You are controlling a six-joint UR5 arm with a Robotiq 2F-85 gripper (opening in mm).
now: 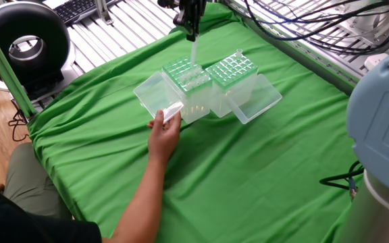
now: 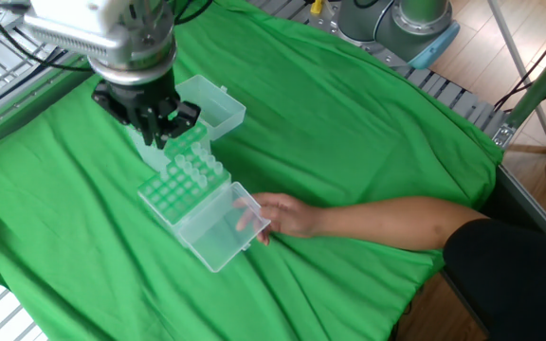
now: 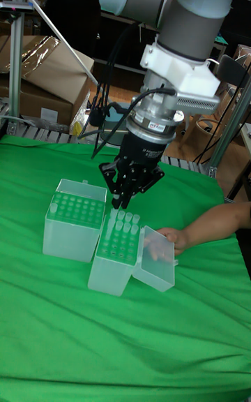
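My gripper point(image 1: 192, 37) is shut on the upper end of a clear pipette tip point(image 1: 194, 52), which hangs nearly upright at the back edge of one tip box point(image 3: 111, 277). Several tips point(image 3: 127, 222) stand in that box's green rack near the gripper; the rest of its holes look empty. Whether the held tip's lower end is in a hole I cannot tell. Beside it stands a second tip box point(image 3: 65, 244), with a single tip point(image 3: 54, 209) in a corner of its green rack point(image 1: 232, 70). Both boxes have their lids open.
A person's hand point(image 1: 162, 132) holds the open lid point(image 2: 218, 232) of the box under my gripper. The other box's lid point(image 1: 257, 101) sticks out over the cloth. Wrinkled green cloth point(image 1: 248, 175) covers the table, clear toward the front.
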